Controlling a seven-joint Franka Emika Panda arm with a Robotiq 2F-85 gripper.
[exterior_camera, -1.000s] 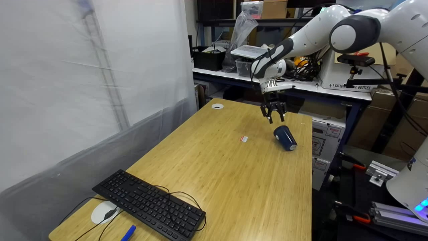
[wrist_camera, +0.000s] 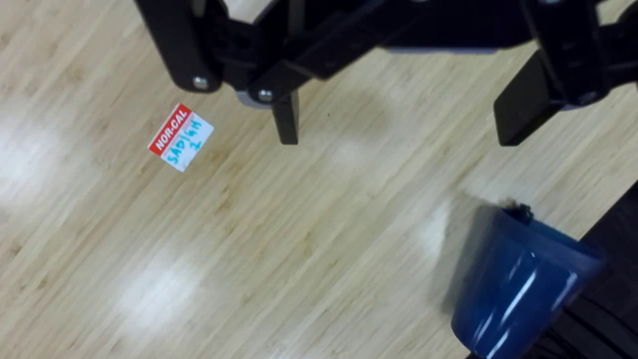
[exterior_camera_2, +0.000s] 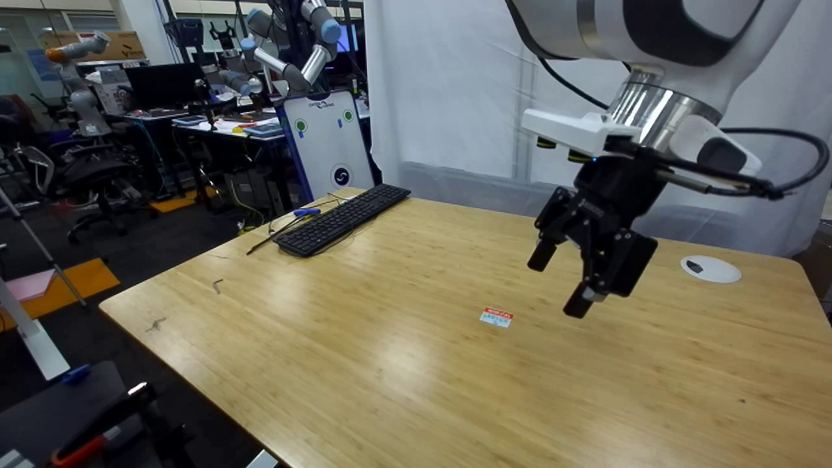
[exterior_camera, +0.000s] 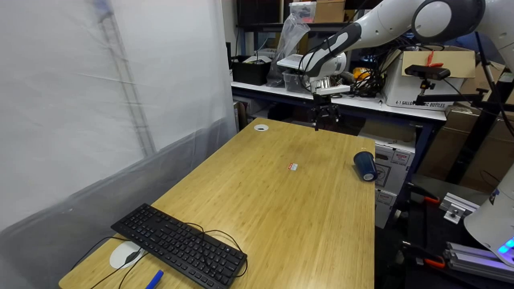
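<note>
A dark blue cup (exterior_camera: 366,166) lies on its side at the right edge of the table, its base facing the near side in exterior view 1. The wrist view shows the same cup (wrist_camera: 519,284) at lower right, with dark space beyond the table edge beside it. Something small and dark shows by its rim. My gripper (exterior_camera_2: 558,287) hangs over the far part of the table, its fingers wide apart and empty. From the wrist, the gripper is clear of the cup, with bare wood between its fingertips. The cup is not seen in exterior view 2.
A red-and-white sticker (exterior_camera_2: 496,316) lies flat on the table (exterior_camera: 270,202). A black keyboard (exterior_camera: 180,245) with cables and a blue pen (exterior_camera: 154,279) occupy the opposite end. White sheeting (exterior_camera: 120,86) runs along one side. Mid-table is clear.
The cup has shifted right, from inside the table to its right edge, still on its side. My gripper has risen and moved slightly away from it.
</note>
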